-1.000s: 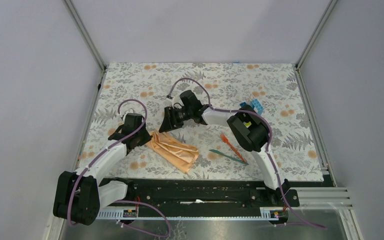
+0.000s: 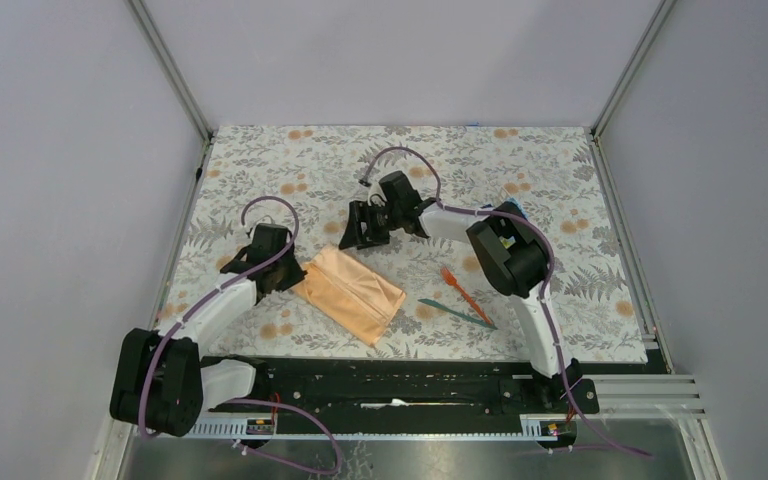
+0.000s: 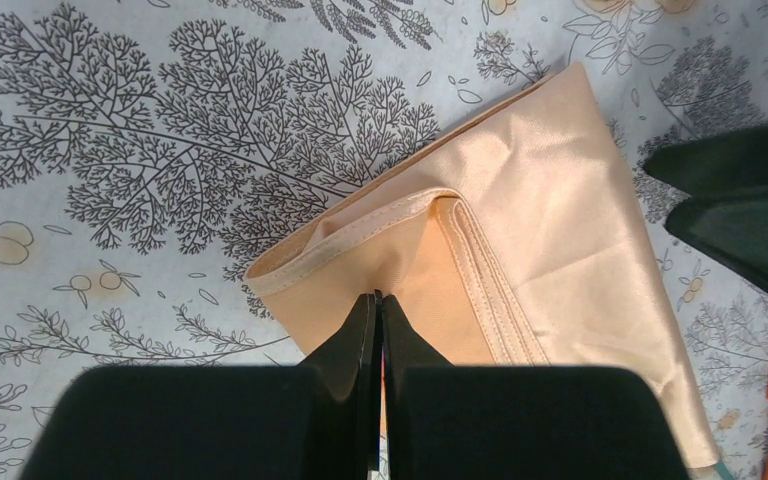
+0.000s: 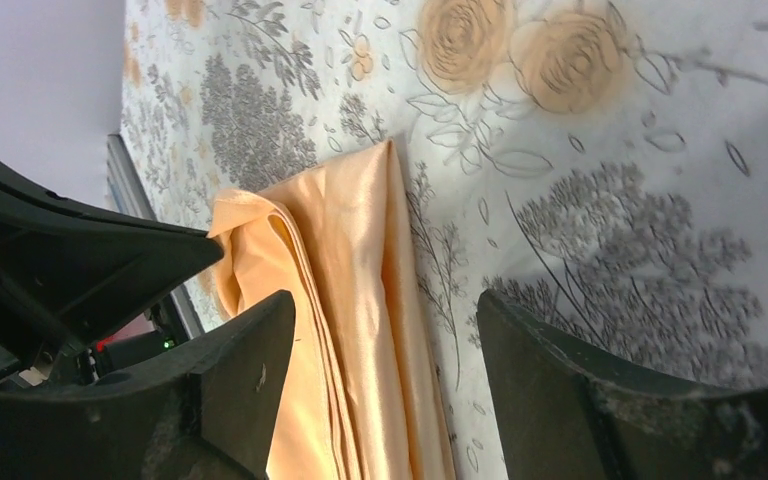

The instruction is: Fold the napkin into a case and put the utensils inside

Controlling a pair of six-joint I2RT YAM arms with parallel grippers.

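Note:
The peach napkin lies partly folded, long strips along it and a turned-up corner in the left wrist view. My left gripper is shut, its tips on that corner; whether cloth is between them cannot be seen. My right gripper stands open just beyond the napkin's back corner, the folded cloth below it. An orange fork and a teal knife lie to the right of the napkin.
A blue object is partly hidden behind the right arm. The back of the patterned mat is clear.
My right gripper has moved up and right, away from the left one. The napkin's upper layer has spread right and lies flatter. The left arm has barely moved.

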